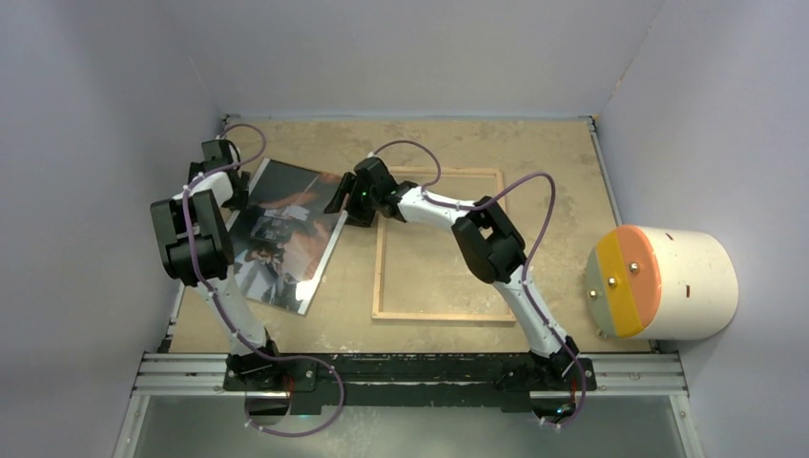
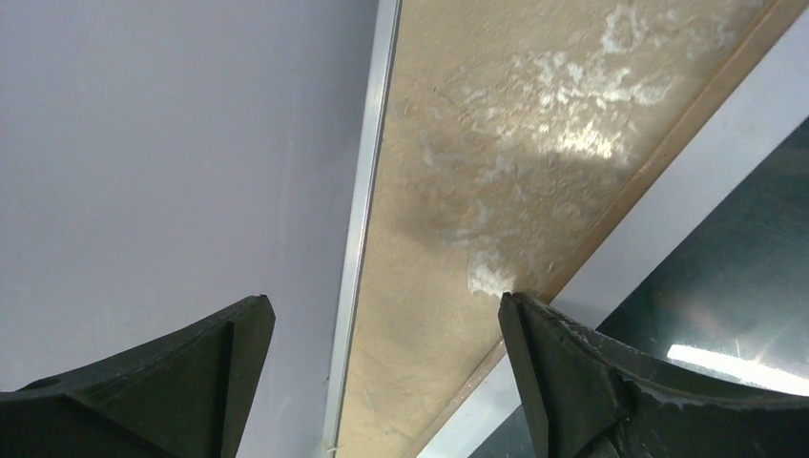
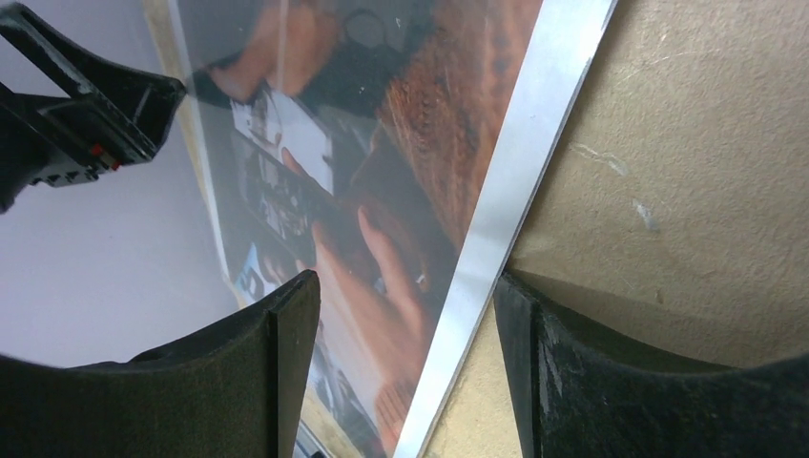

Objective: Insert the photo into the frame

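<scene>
The photo [image 1: 283, 229], a glossy print with white borders, lies tilted on the table's left side. To its right is the empty wooden frame [image 1: 444, 316], flat on the table. My left gripper is open at the photo's left border, its right finger [image 2: 563, 367] touching or just over that edge. My right gripper stands part open at the photo's right side, one finger over the print and the other finger [image 3: 572, 363] just outside the white border. No grip on the photo shows in either wrist view.
A striped cylinder [image 1: 668, 284] with several knobs stands at the table's right edge. The left wall [image 2: 191, 191] is close beside my left gripper. Bare table [image 1: 544, 143] shows behind and right of the frame.
</scene>
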